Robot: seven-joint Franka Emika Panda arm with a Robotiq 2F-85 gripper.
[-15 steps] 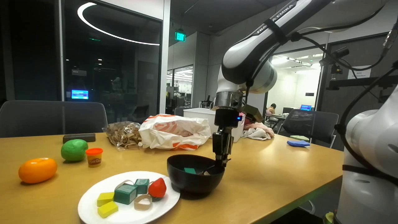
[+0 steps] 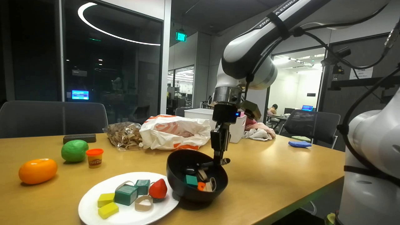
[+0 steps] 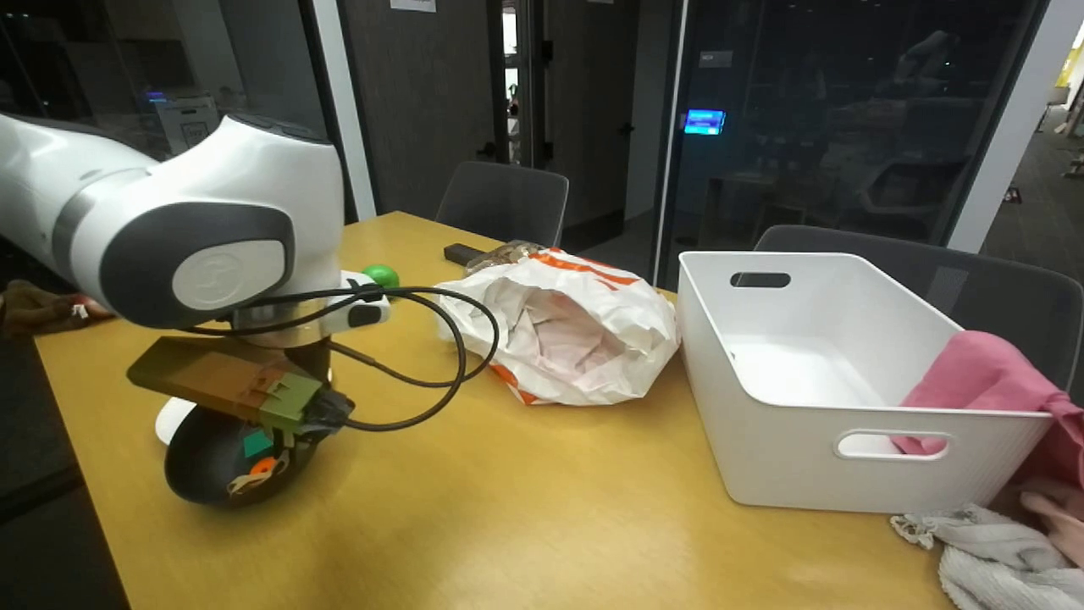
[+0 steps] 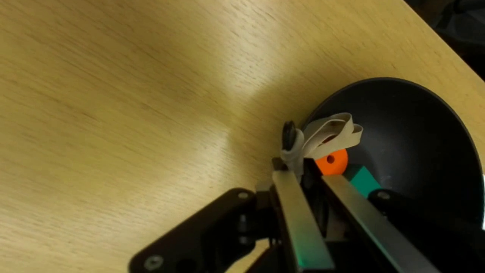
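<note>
My gripper is shut at the bowl's rim, on a slim dark handle [image 4: 288,134] with a beige band [image 4: 298,148] looped around it. In exterior view 1 this handle [image 2: 225,161] crosses under the fingers, one end out past the rim. The black bowl [image 2: 177,176] tilts toward that camera, its far side raised. Inside lie a teal block [image 2: 191,181], an orange piece [image 2: 201,186], beige loops [image 2: 212,183] and a dark rounded item [image 2: 189,170]. How far the handle reaches into the bowl is hidden.
Beside the bowl, a white plate [image 2: 90,204] carries green and yellow blocks, a strawberry [image 2: 158,188] and a beige loop. An orange fruit [image 2: 38,171], green fruit [image 2: 74,151] and Play-Doh tub [image 2: 95,158] stand left. Behind are a bag [image 3: 600,335] and white bin [image 3: 793,457]. Table right of the bowl is clear.
The bowl stood level a second ago and now tips toward exterior view 1, showing its contents. My gripper has shifted slightly left, and the dark handle shows more clearly.
</note>
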